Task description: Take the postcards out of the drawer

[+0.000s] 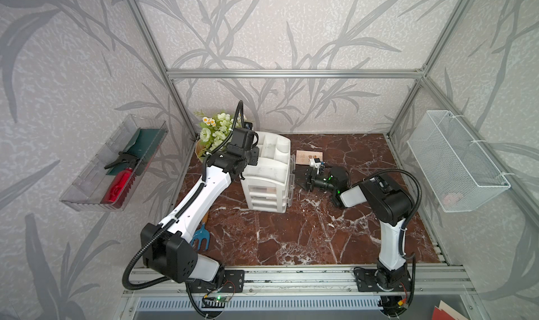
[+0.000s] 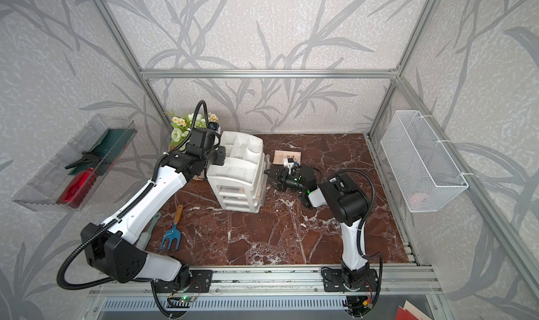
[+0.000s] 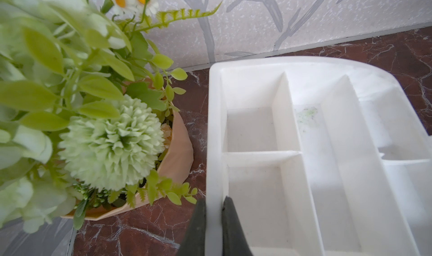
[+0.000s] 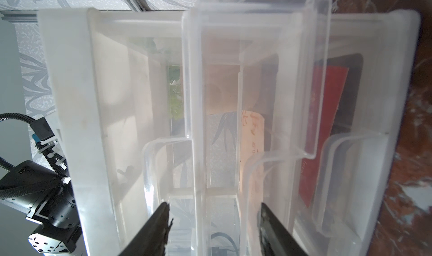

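Note:
The white drawer cabinet [image 1: 267, 176] stands on the marble table. My left gripper is shut on the left rim of its top tray [image 3: 214, 143]. In the right wrist view, a clear drawer [image 4: 256, 40] sticks out of the cabinet's right-hand face. My right gripper is open in front of it, fingers apart on either side of the drawer front's edge. Through the clear plastic show a pale orange card [image 4: 251, 152] and a red card [image 4: 330, 94], the red one in a neighbouring drawer. A small postcard [image 1: 309, 157] lies on the table behind my right gripper.
Flowers in a pot [image 3: 177, 152] stand close to the cabinet's left side. A blue garden fork [image 2: 170, 238] lies front left. A clear plastic tray hangs at the left side, a white wire basket on the right. The table's right and front areas are mostly clear.

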